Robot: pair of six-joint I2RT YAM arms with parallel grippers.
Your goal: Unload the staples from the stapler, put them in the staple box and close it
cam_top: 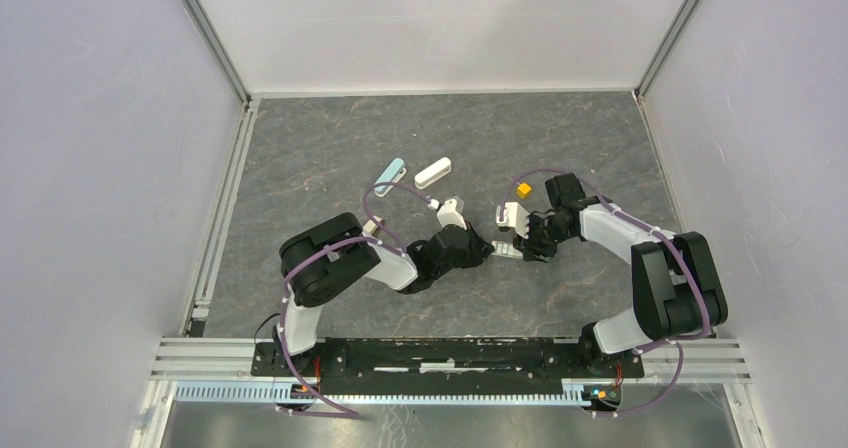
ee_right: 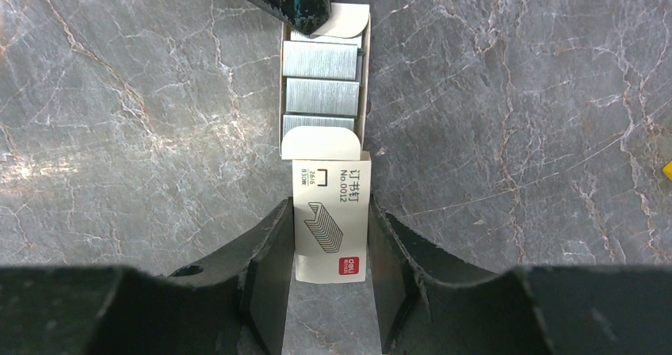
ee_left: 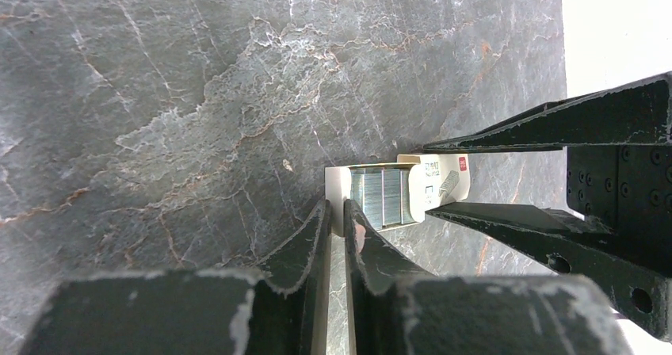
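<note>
An opened paper staple box lies on the grey table between my two arms. Its printed white sleeve [ee_right: 329, 220] is between the fingers of my right gripper, one on each long side. Rows of silvery staples [ee_right: 321, 97] show in the tray past the sleeve, beneath a rounded flap at either end. My left gripper is shut on the tray's white end flap [ee_left: 336, 181], opposite the right one. Farther back are a light blue and white object [cam_top: 390, 174] and a long white one [cam_top: 433, 173]; which is the stapler I cannot tell.
A small yellow block [cam_top: 524, 190] sits behind the right gripper. Partly hidden by the left arm is a small beige item [cam_top: 373, 226]. The table's back and the strip in front of the box are clear.
</note>
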